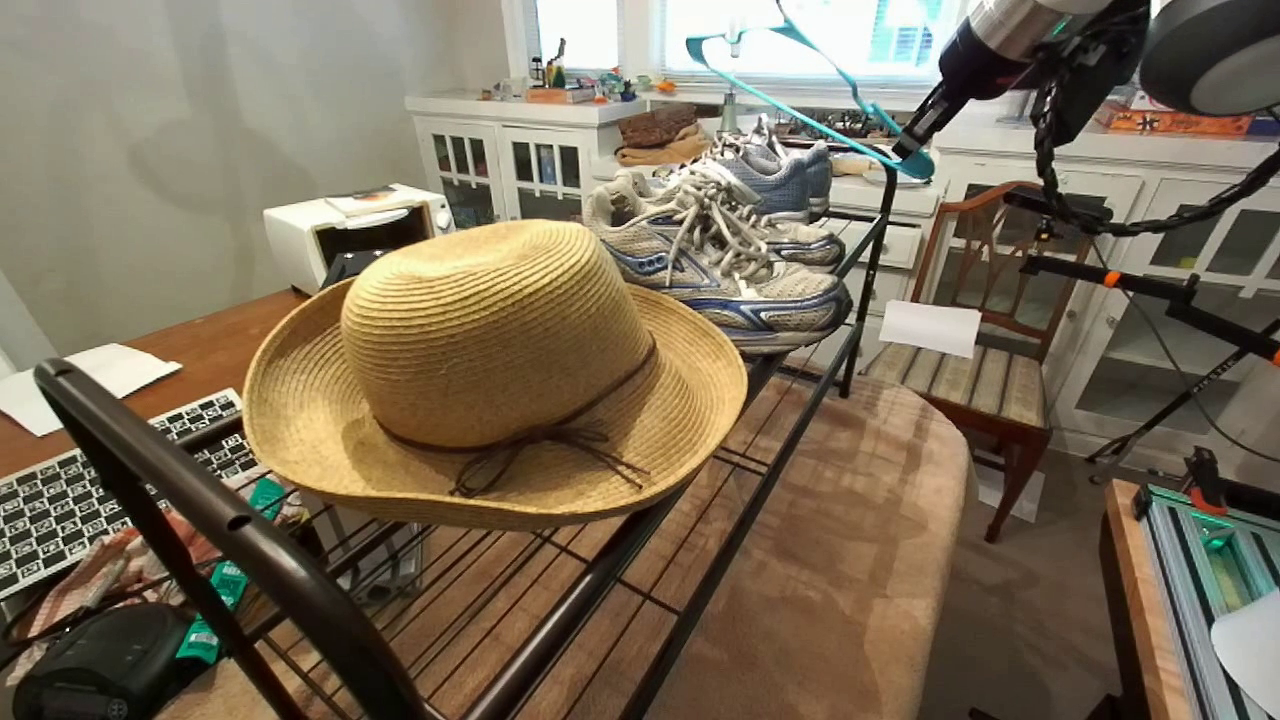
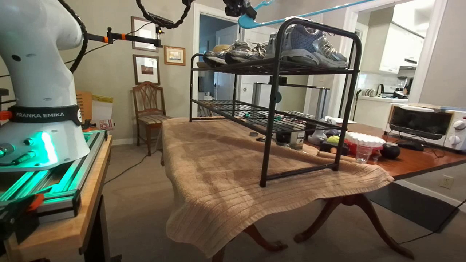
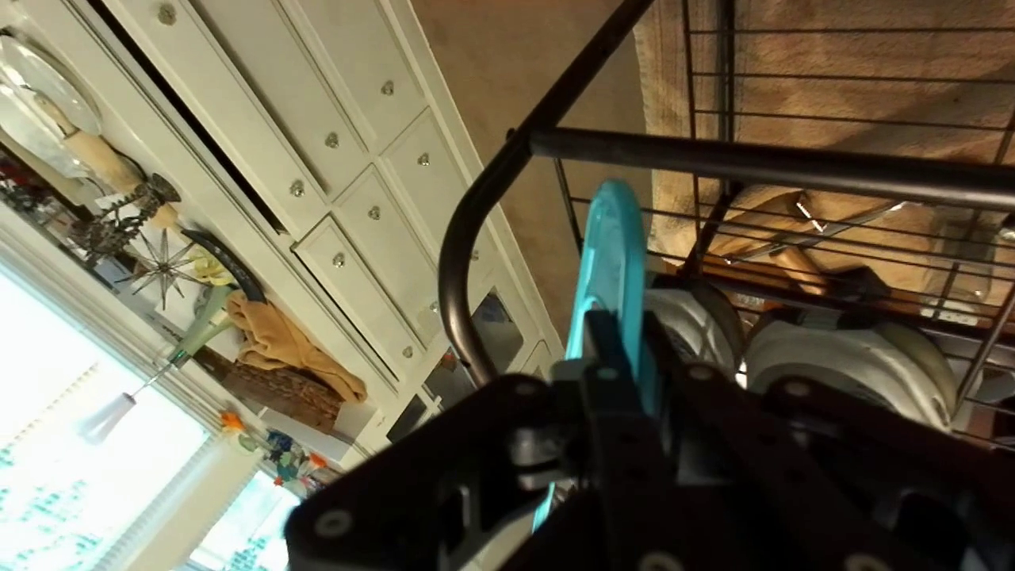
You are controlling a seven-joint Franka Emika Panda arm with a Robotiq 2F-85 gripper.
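Note:
A turquoise plastic hanger [image 1: 792, 110] is in the air at the far end of the black rack, with my gripper [image 1: 908, 149] shut on one of its corners. In exterior view 2 the hanger [image 2: 301, 15] stretches to the right above the rack's end bar, and the gripper [image 2: 243, 12] is at the top edge. The wrist view shows the hanger's rounded end [image 3: 611, 257] sticking out past the dark fingers, near the rack's curved corner. Whether the hanger touches the rack, I cannot tell.
Worn running shoes [image 1: 732, 258] and a straw hat [image 1: 492, 348] occupy the rack's top shelf. The rack's end frame [image 2: 321, 27] rises above the shelf, close below the hanger. A towel-covered table [image 2: 205, 174] carries the rack. Open floor lies between table and robot base.

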